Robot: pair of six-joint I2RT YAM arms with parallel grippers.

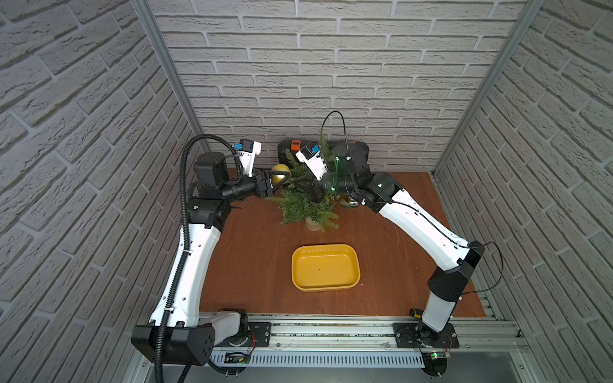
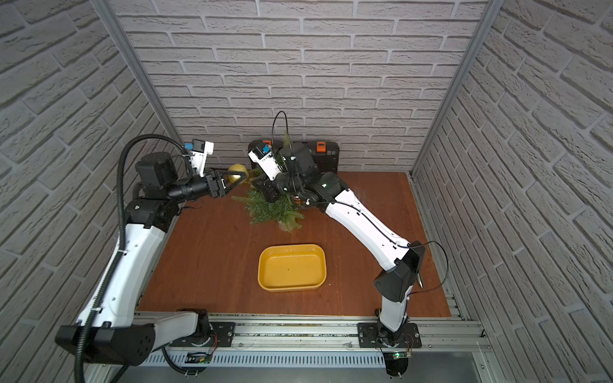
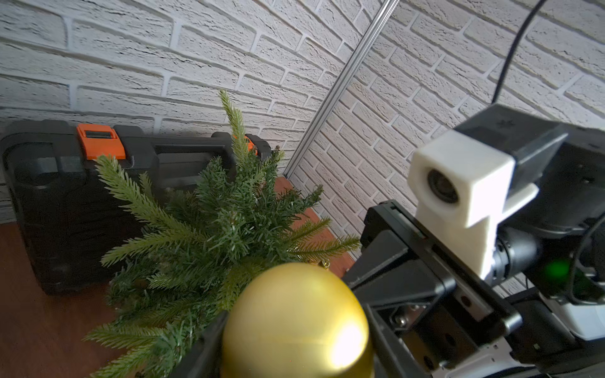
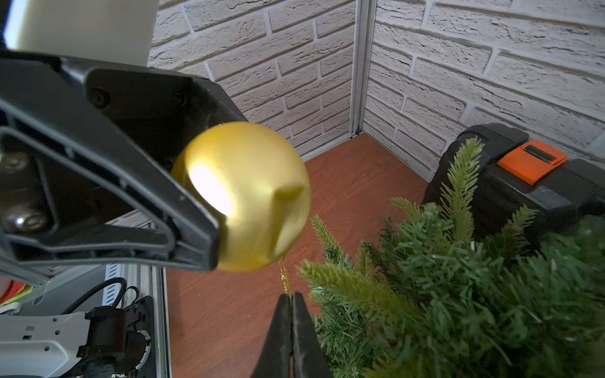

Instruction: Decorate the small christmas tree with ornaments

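Note:
A matte gold bauble (image 4: 245, 189) is held by my left gripper (image 1: 278, 178), which is shut on it above the left side of the small tree (image 1: 304, 207). In the right wrist view a thin gold string (image 4: 283, 274) hangs from under the bauble to the shut fingertips of my right gripper; whether they pinch it is hard to tell, though it ends right at them. The tree's green branches lie just right of and below both grippers.
An empty yellow tray (image 1: 325, 268) sits on the wooden table (image 1: 242, 268) in front of the tree. A black case with orange latches (image 3: 56, 189) stands behind the tree. The table's front left and right are clear; brick-patterned walls enclose the space.

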